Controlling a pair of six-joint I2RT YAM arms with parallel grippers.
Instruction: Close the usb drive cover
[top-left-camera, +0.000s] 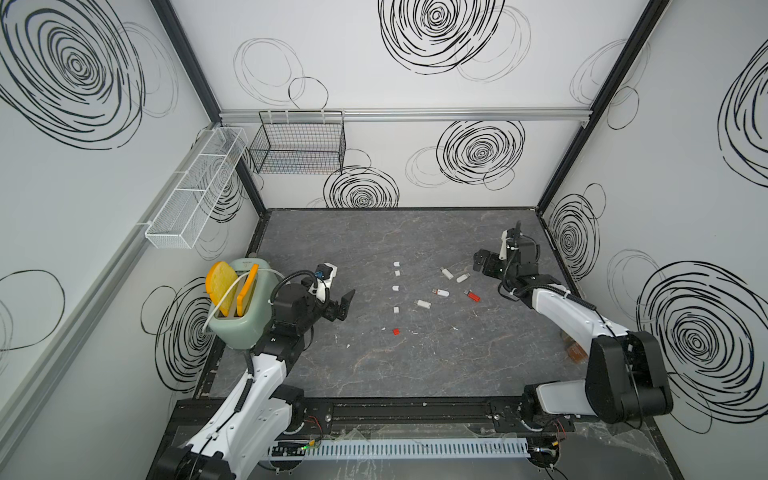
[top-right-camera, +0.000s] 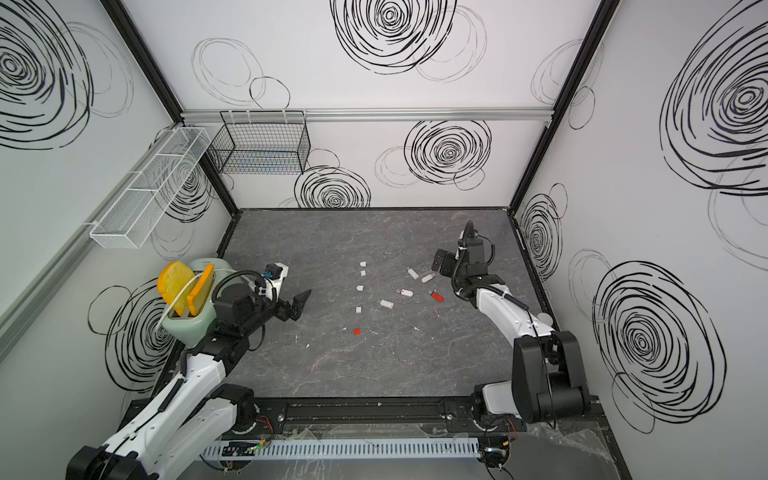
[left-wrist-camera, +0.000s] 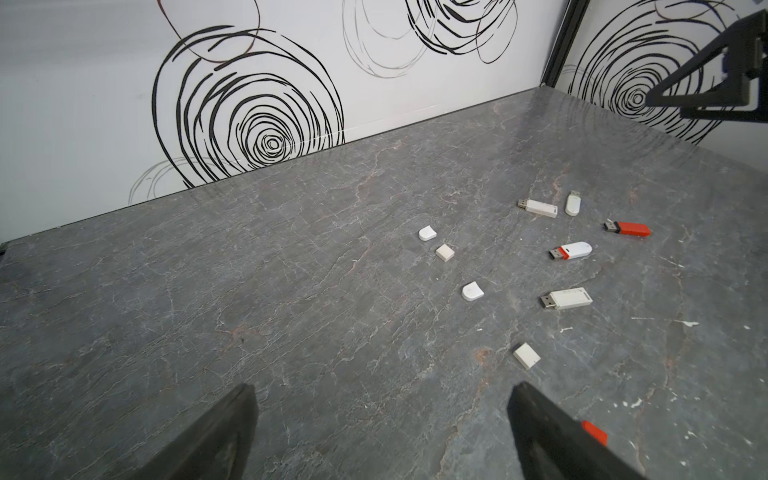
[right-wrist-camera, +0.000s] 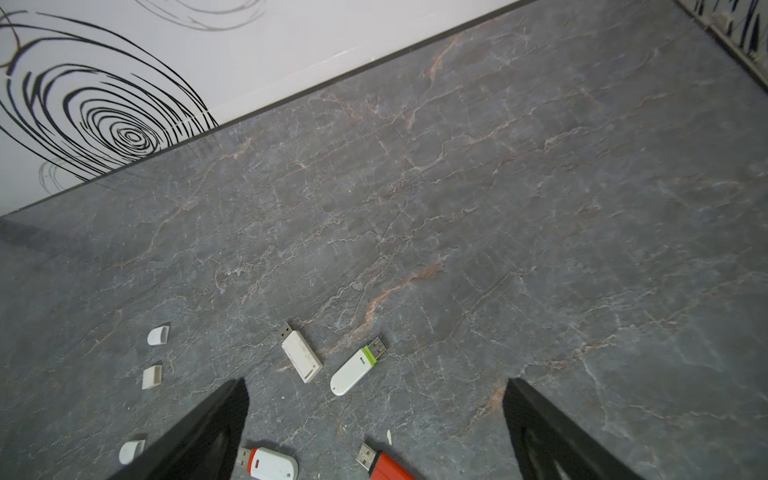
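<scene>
Several uncovered USB drives lie on the grey tabletop: a red one (left-wrist-camera: 628, 229), a white one with a red band (left-wrist-camera: 573, 250), a white one with a green band (right-wrist-camera: 353, 371), and two plain white ones (left-wrist-camera: 566, 298) (right-wrist-camera: 301, 356). To their left, loose caps form a rough column: white ones (left-wrist-camera: 472, 291) (left-wrist-camera: 526, 355) and a red cap (top-left-camera: 396, 331) nearest the front. My left gripper (top-left-camera: 345, 305) hovers left of the caps, open and empty. Right of the drives my right gripper (top-left-camera: 485, 263) is above the table, its fingers (right-wrist-camera: 196, 432) wide apart, nothing between them.
A green bin (top-left-camera: 248, 326) with yellow items stands beside the left arm. A black wire basket (top-left-camera: 300, 148) and a white rack (top-left-camera: 196, 192) hang on the walls. Small scraps litter the front of the table. The back of the table is clear.
</scene>
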